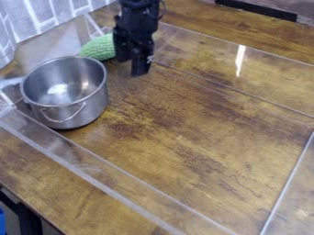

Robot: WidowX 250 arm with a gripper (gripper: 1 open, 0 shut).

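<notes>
My black gripper (135, 57) is at the upper middle of the camera view, pointing down beside a green textured object (95, 48) that lies at the back left. Whether its fingers are open or shut is too small and dark to tell. A large steel pot (66, 110) with a wire handle stands on the left of the wooden surface, in front of the green object and below left of the gripper.
Clear plastic panels edge the wooden surface (196, 138), with a white patterned cloth (28, 20) at the back left. The middle and right of the surface are clear.
</notes>
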